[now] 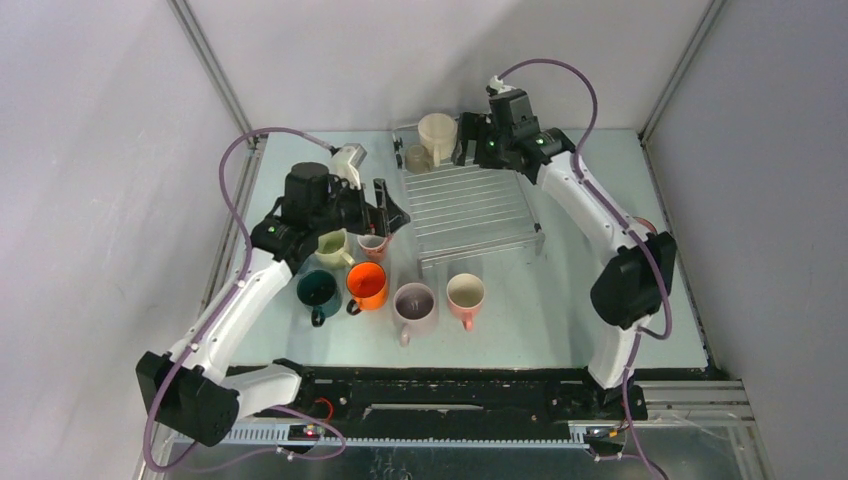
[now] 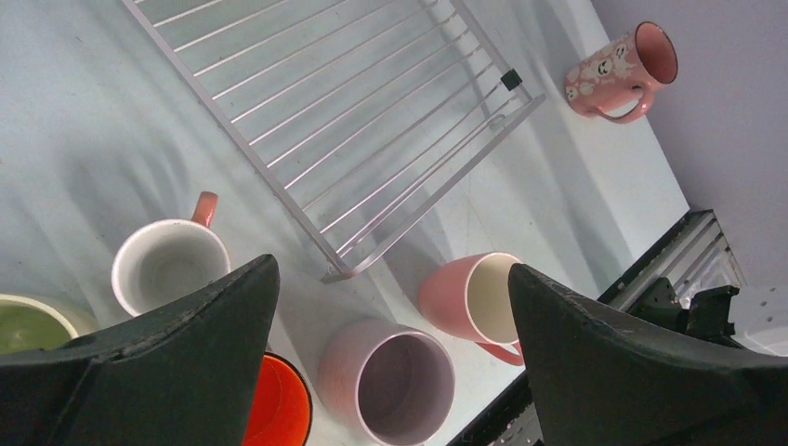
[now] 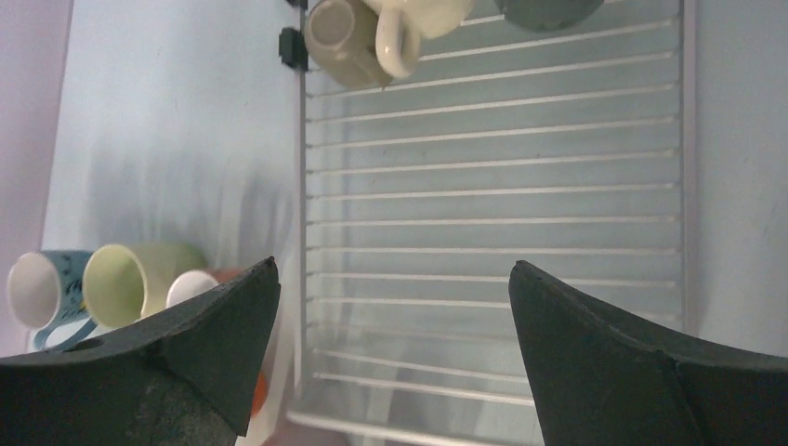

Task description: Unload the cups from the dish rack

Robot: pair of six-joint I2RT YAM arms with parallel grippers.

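Observation:
At the back of the wire dish rack (image 1: pixel 470 245) stand a cream cup (image 1: pixel 436 130) and a small grey-brown cup (image 3: pixel 348 42). A dark grey cup (image 3: pixel 550 9) beside them is cut off by the right wrist view's top edge; from the top, my right gripper (image 1: pixel 465 140) covers it. That gripper is open, over the rack's back, nothing between its fingers. My left gripper (image 1: pixel 390 212) is open too, left of the rack above the table. Below it sits a small white-and-red cup (image 2: pixel 172 265), with a light green cup (image 1: pixel 334 248) beside it.
In front of the rack stand a teal cup (image 1: pixel 318 289), an orange cup (image 1: pixel 367 284), a mauve cup (image 1: pixel 415 306) and a pink cup (image 1: pixel 466 292). A pink patterned cup (image 2: pixel 621 72) stands alone at the right. Table space right of the rack is mostly free.

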